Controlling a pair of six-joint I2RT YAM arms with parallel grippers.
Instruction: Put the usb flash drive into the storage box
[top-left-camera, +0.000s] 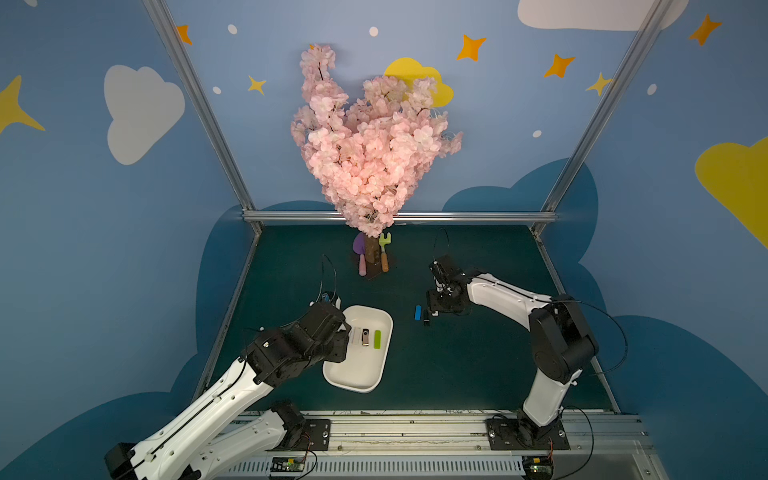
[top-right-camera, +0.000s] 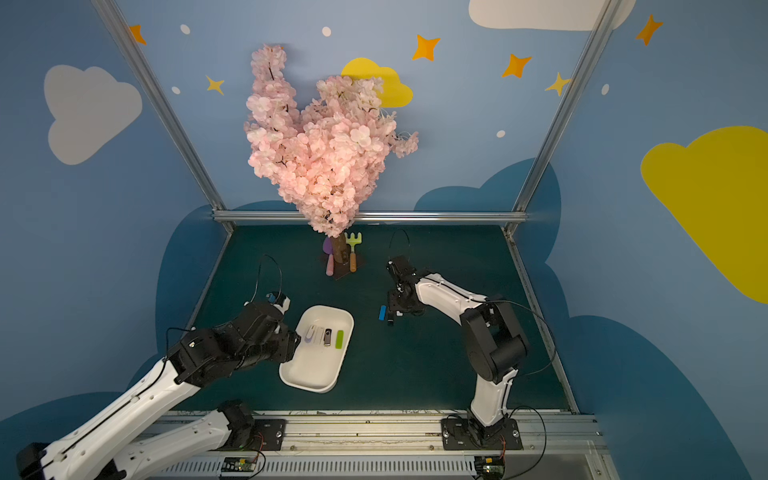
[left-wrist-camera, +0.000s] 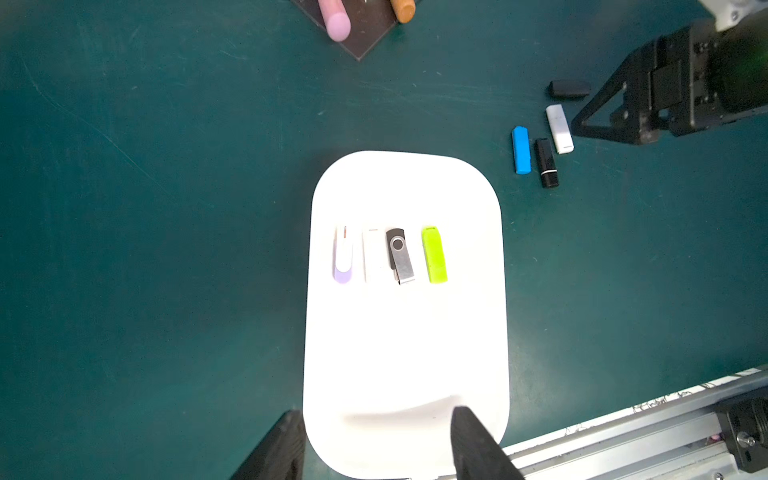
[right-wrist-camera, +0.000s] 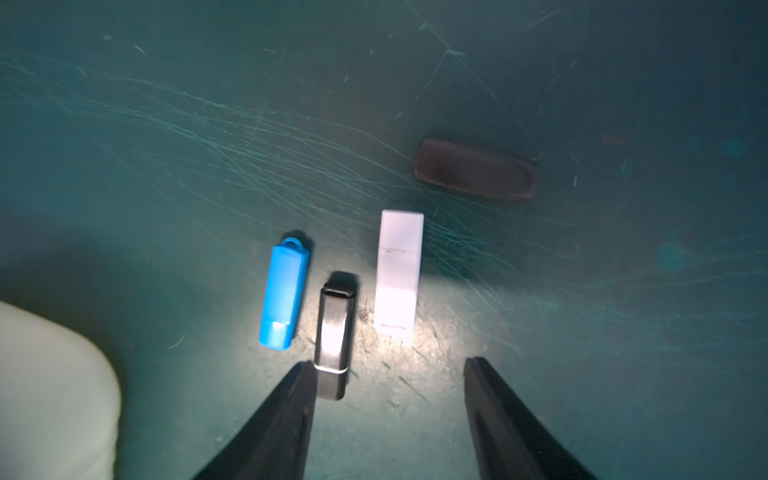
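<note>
The white storage box (left-wrist-camera: 400, 352) holds a white-and-purple drive (left-wrist-camera: 343, 256), a white drive (left-wrist-camera: 373, 254), a black-and-silver drive (left-wrist-camera: 400, 256) and a green drive (left-wrist-camera: 435, 254), side by side. Over its near end my left gripper is open and empty. On the mat right of the box lie a blue drive (right-wrist-camera: 284, 293), a black drive with a silver band (right-wrist-camera: 334, 340), another white drive (right-wrist-camera: 398, 272) and a dark drive lying crosswise (right-wrist-camera: 477, 169). My right gripper is open above the mat, the white drive just ahead of its fingertips, nothing held.
Behind the box stands a pink blossom tree (top-left-camera: 372, 152) on a brown base, with a purple shovel and a green fork (top-right-camera: 353, 252) leaning there. The right gripper's arm stands close over the loose drives. The mat's right side is clear.
</note>
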